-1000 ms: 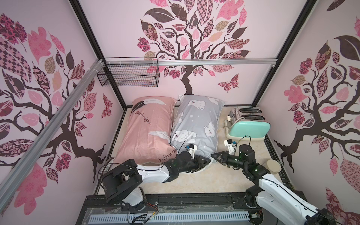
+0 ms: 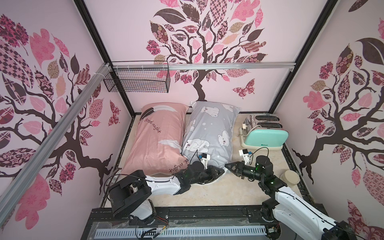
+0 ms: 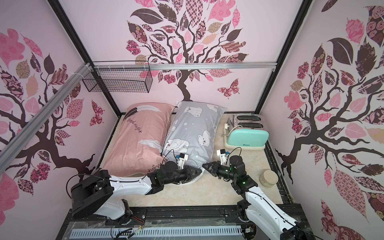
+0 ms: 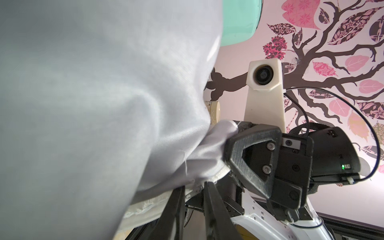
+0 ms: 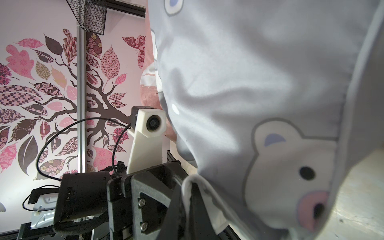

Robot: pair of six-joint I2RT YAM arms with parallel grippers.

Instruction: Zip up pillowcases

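Note:
The grey bear-print pillowcase (image 2: pixel 208 126) lies with its near end at both grippers. My left gripper stands part open at that end, a narrow gap between its fingers. The pillowcase's pale zipper edge (image 4: pixel 146 210) runs up to these fingertips; whether a zipper pull sits there is too dark to tell. My right gripper is shut on a thin fold of the grey pillowcase's edge, near the right corner. To the left lies the pink pillowcase (image 2: pixel 160 138), its near end partly behind my left arm.
A mint-green toaster (image 2: pixel 266 138) stands right of the grey pillowcase, with a round cream lid-like object (image 2: pixel 290 177) in front of it. A wire basket (image 2: pixel 140 80) hangs on the back wall. Bare tabletop (image 2: pixel 224 196) shows along the front.
The right gripper has shifted very slightly. The left arm and both pillowcases look the same in the top left view.

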